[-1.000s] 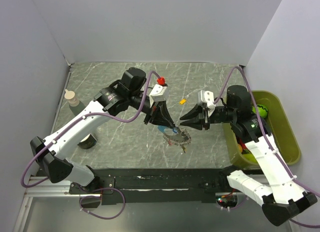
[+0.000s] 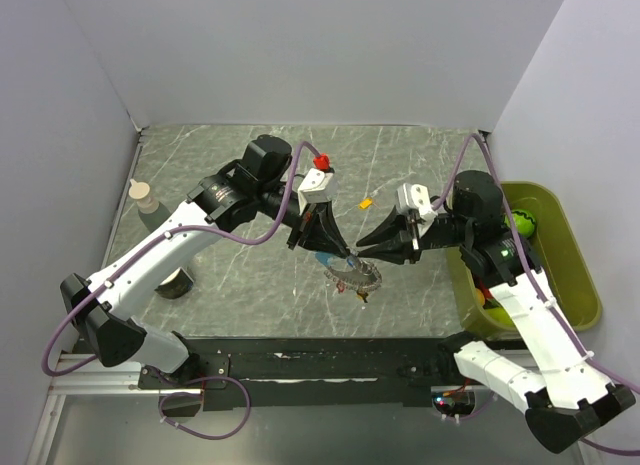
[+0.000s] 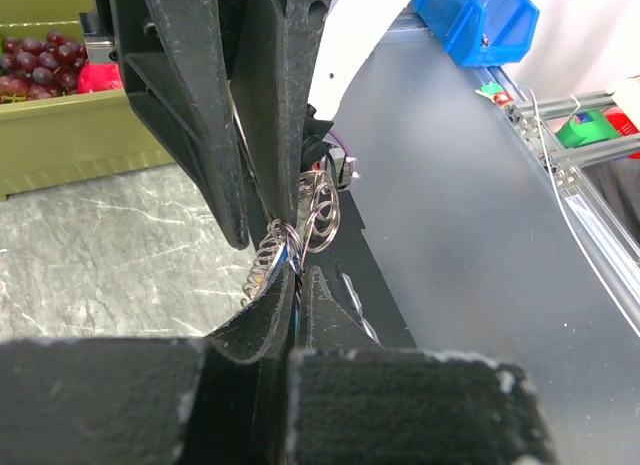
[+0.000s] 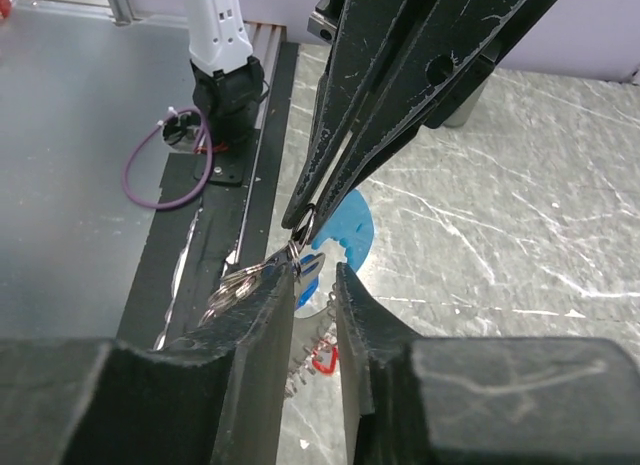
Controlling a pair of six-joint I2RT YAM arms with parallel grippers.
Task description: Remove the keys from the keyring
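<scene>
My left gripper (image 2: 346, 247) is shut on the keyring (image 3: 283, 244), a tangle of silver rings and coils, with keys and chain dangling beneath in the top view. In the right wrist view the left gripper's fingertips pinch a silver ring above the hanging bunch. My right gripper (image 2: 368, 251) is close beside it from the right; its fingers (image 4: 260, 375) stand part apart at the ring, and whether they touch it is unclear. Part of the bunch is hidden behind them.
A green bin (image 2: 580, 285) with toy fruit stands at the right. A bottle (image 2: 150, 207) and a dark can stand at the left. A small yellow piece (image 2: 366, 203) lies on the marble board, which is otherwise mostly clear.
The right gripper has edged slightly closer to the left fingertips. The hanging chain and keys sway a little. The left arm stays put.
</scene>
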